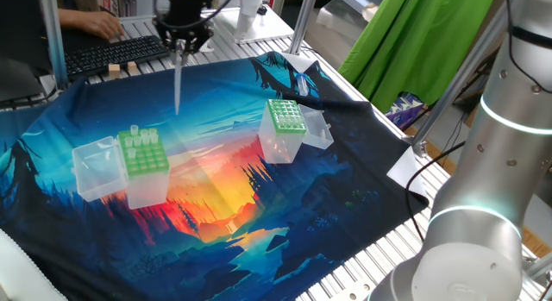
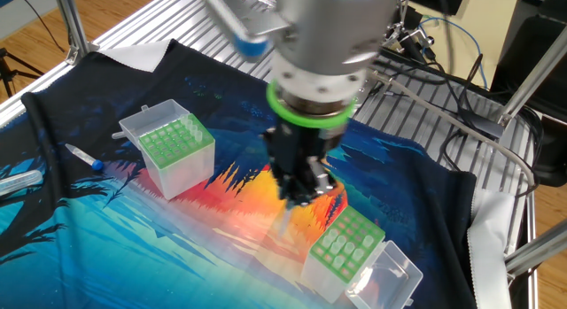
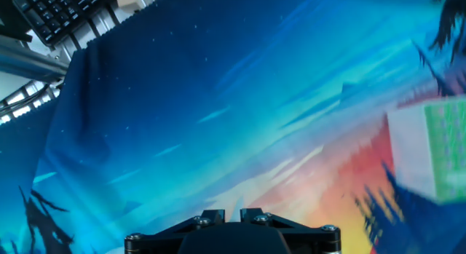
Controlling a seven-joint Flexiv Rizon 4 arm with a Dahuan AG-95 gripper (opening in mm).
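Observation:
A long clear pipette tip point(image 1: 178, 85) hangs point down from my gripper point(image 1: 180, 47), which is shut on its upper end. It is above the cloth, between the two racks and apart from both. In exterior view 2 my gripper point(image 2: 297, 196) and the tip point(image 2: 283, 223) look blurred. One green-topped rack point(image 1: 145, 159), its clear lid open, has several tips standing in its back rows. The other green-topped rack point(image 1: 286, 118) shows a few tips standing in it. Part of a green-topped rack point(image 3: 445, 148) enters the wrist view at right, while my gripper shows at the bottom edge.
The dark, colourful cloth point(image 1: 216, 241) lies wrinkled over a slatted metal table. Open lids point(image 1: 99, 169) stick out beside the racks. A pen point(image 2: 84, 157) lies near one rack. Beyond the cloth are a keyboard point(image 1: 116, 54) and a person's hand point(image 1: 95, 23).

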